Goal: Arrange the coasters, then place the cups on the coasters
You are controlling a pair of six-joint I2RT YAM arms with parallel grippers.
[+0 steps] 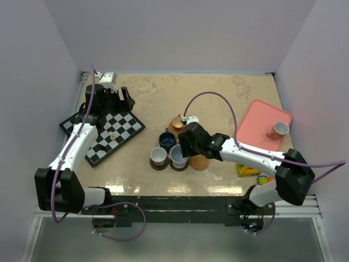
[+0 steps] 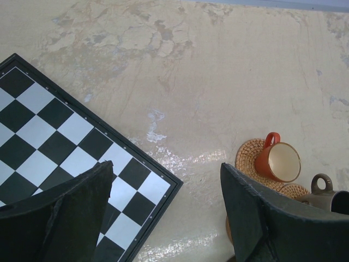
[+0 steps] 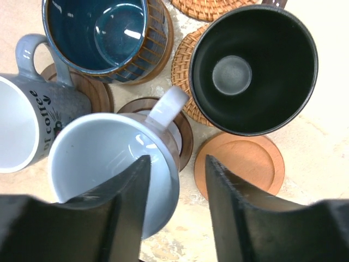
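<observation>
A pale blue cup [image 3: 109,164] stands over a dark round wooden coaster [image 3: 185,128], its handle pointing away from my right gripper. In the top view this cup [image 1: 177,155] is at the front centre, in the cluster of mugs. My right gripper has its fingers apart at the cup's rim: one finger [image 3: 136,188] overlaps the cup's mouth, the other lies outside, and a gap shows between them. How deep they reach is hard to tell. My left gripper [image 1: 128,100] is open and empty above the chessboard's corner.
Tight around the cup are a grey-and-white mug [image 3: 19,120], a dark blue mug [image 3: 98,35] and a black-lined cup [image 3: 253,71]. A bare tan coaster [image 3: 240,164] lies to its right. A pink tray [image 1: 256,123] holds another cup at the far right. The chessboard [image 1: 114,136] lies left.
</observation>
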